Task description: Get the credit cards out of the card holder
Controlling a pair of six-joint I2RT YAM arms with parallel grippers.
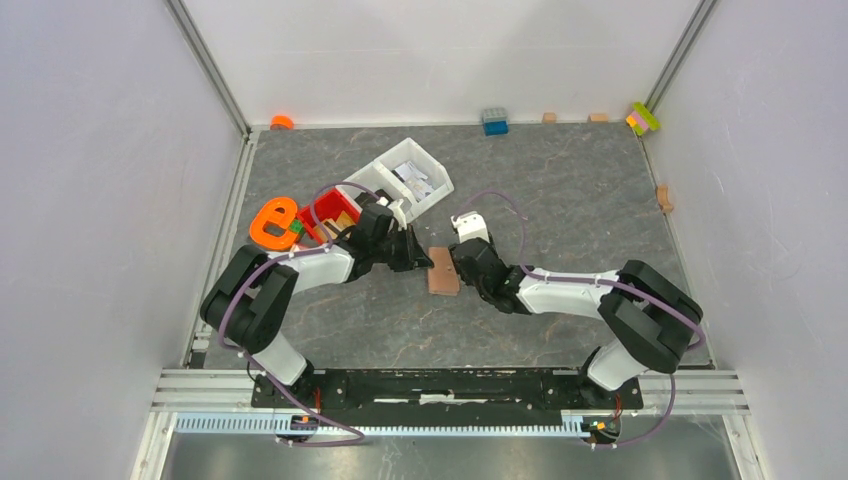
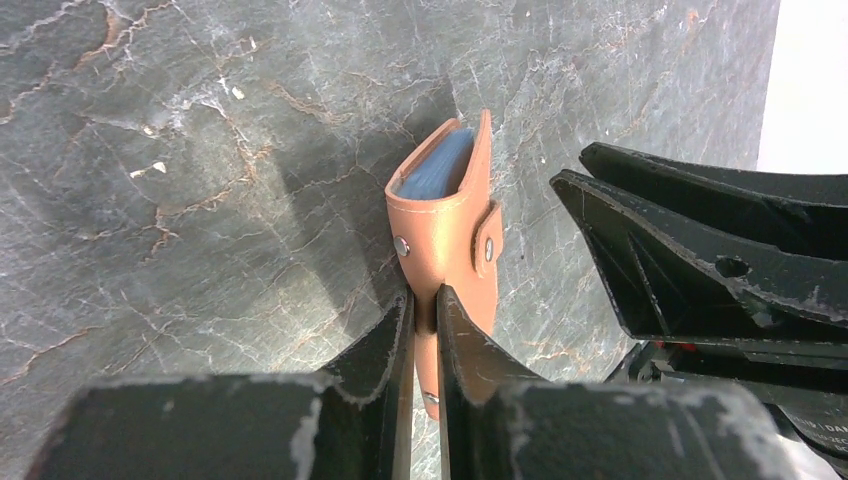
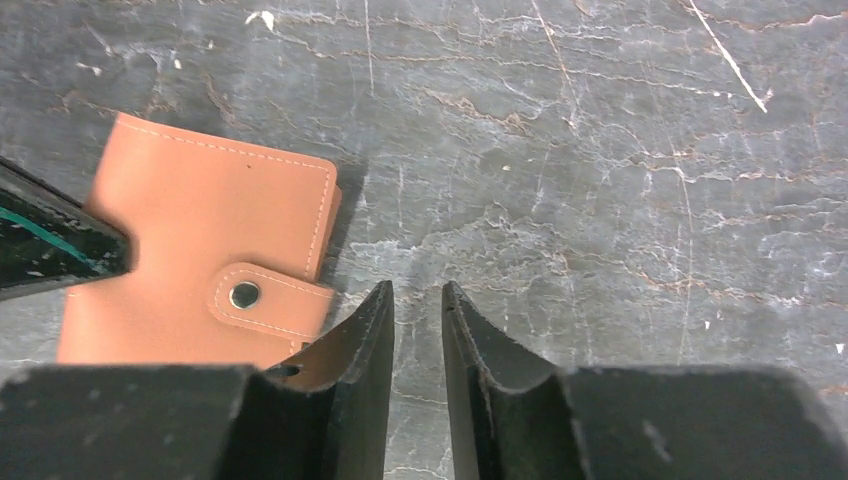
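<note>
A tan leather card holder [image 1: 443, 280] [image 2: 470, 255] [image 3: 205, 220] with a snap strap stands between my grippers. My left gripper [image 1: 425, 262] is shut on it; in the left wrist view its top gapes, showing bluish contents inside. My right gripper [image 1: 455, 256] is just beside the holder, to its right, its fingertips slightly parted with nothing visible between them.
A white divided bin [image 1: 430, 170] and a red bin [image 1: 308, 220] lie behind my left arm, with an orange object [image 1: 268, 213] at far left. The right rear of the table is clear except for some blocks along its edges.
</note>
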